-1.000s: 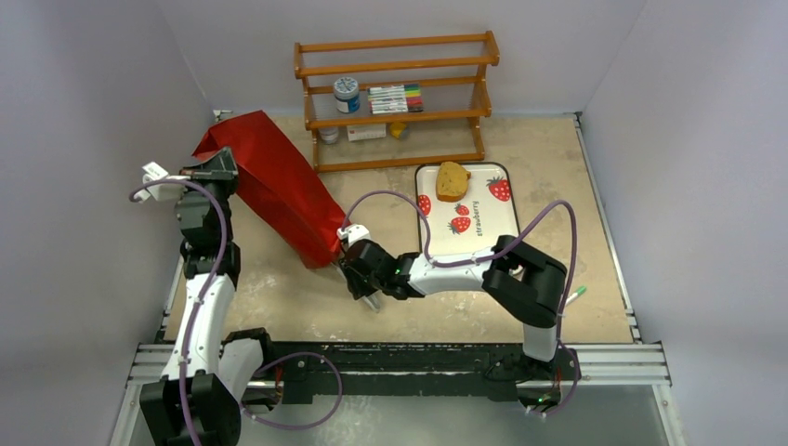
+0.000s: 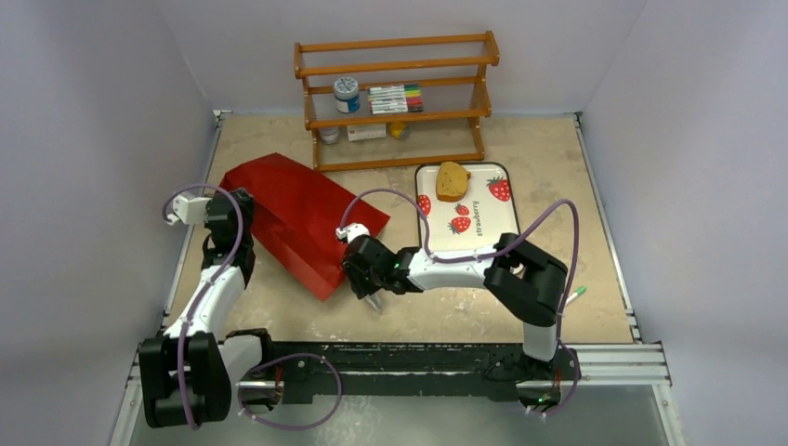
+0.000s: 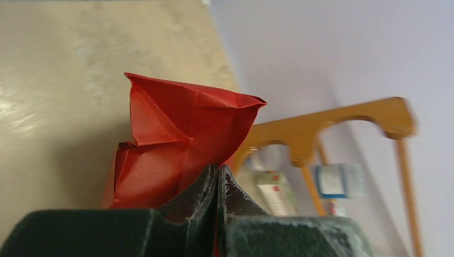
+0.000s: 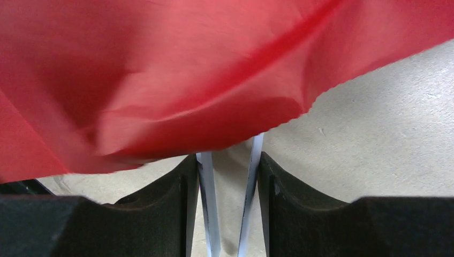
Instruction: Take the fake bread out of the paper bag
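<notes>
The red paper bag [image 2: 307, 214] slants across the left part of the table in the top view. My left gripper is shut on a creased end of the bag, its fingertips together at the paper. The bag's other end opens over my right gripper. Two metal strips of a pair of tongs [image 4: 210, 209] run between the right fingers, one against each finger, with a gap between them. The tongs' far ends are hidden by the bag. A yellow-brown bread slice [image 2: 453, 181] lies on the strawberry tray [image 2: 446, 243]. What the bag contains is hidden.
A wooden rack [image 2: 400, 124] with a jar [image 2: 347, 95] and markers [image 2: 395, 98] stands at the back. A green-tipped pen [image 2: 576, 295] lies at the right. The table in front of the tray is mostly bare.
My left gripper has come toward the front and slightly right with the bag's end. The bag has swung forward and spread wider beside the right gripper. The right arm has barely moved.
</notes>
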